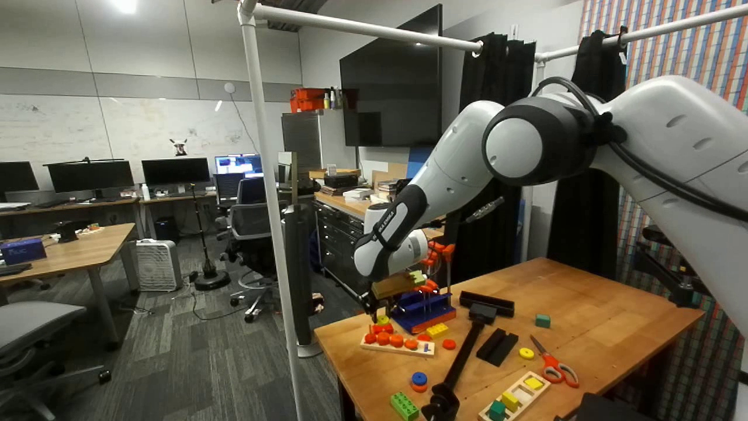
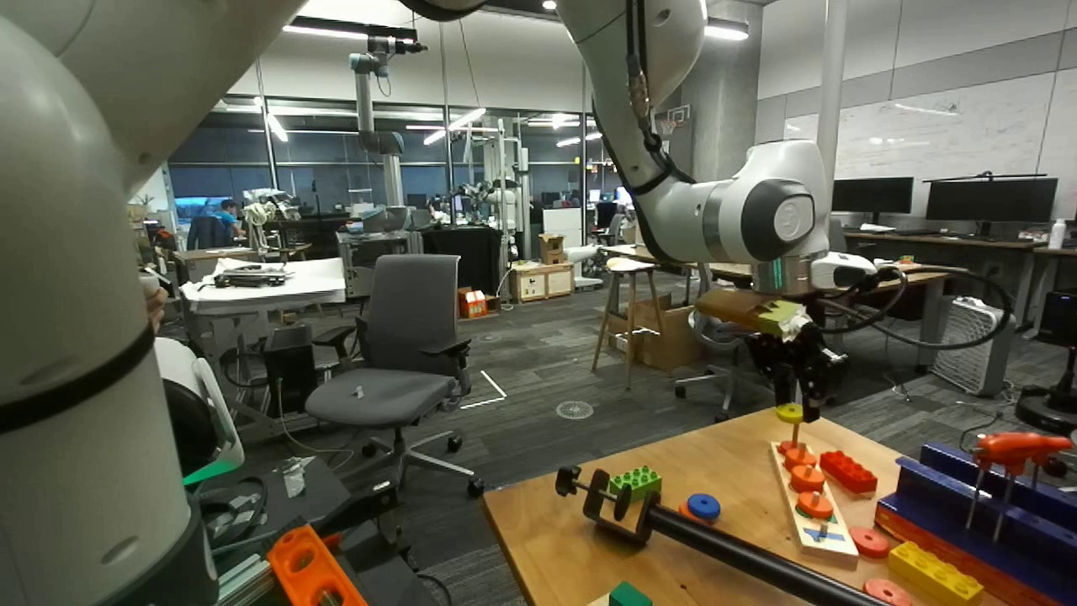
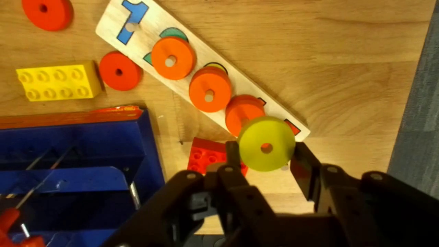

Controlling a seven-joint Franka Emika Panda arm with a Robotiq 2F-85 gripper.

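Note:
A yellow ring (image 3: 267,144) is pinched between the fingers of my gripper, its hole facing the wrist camera. In exterior view 2 the yellow ring (image 2: 789,413) hangs above the end peg (image 2: 795,433) of the wooden peg board (image 2: 825,544); whether they touch, I cannot tell. Orange-red rings sit on several pegs of the board (image 3: 110,33). The peg at the blue "1" (image 3: 131,27) is bare. In the wrist view, the held ring hides part of the board's far end.
A red block (image 3: 205,155) lies beside the board, close under my fingers in the wrist view. Nearby are a yellow block (image 3: 59,81), loose red rings (image 3: 120,70) and a blue tool rack (image 3: 144,140). Clear table lies on the board's other side.

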